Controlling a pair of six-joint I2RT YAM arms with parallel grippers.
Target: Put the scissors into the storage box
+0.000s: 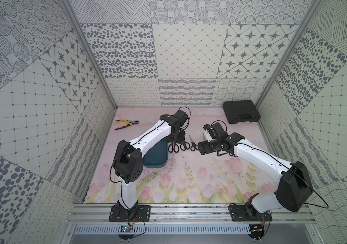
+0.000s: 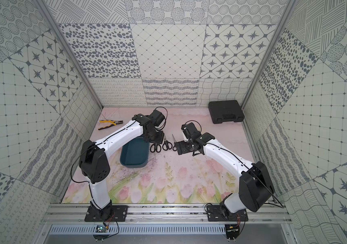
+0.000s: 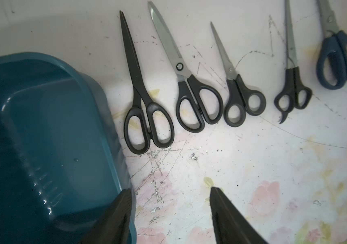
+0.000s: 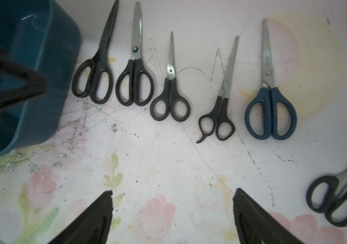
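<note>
A row of scissors lies to the right of the dark teal storage box [image 1: 153, 160]: black scissors [image 3: 157, 122], silver-bladed scissors [image 3: 165, 34], small scissors [image 3: 235, 101], thinning-style scissors [image 4: 224, 109] and blue-handled scissors [image 4: 267, 113]. Another black-handled pair [image 4: 331, 199] lies farther right. My left gripper hangs above the box's right edge and the nearest scissors, fingers apart, empty. My right gripper is open over the table near the middle-right scissors, with nothing between its fingers. The box's inside is empty where visible.
Yellow pliers [image 1: 126, 122] lie at the back left and a black case [image 1: 240, 110] at the back right. The front of the table is clear. In the right wrist view a dark part of the left arm shows at the upper left.
</note>
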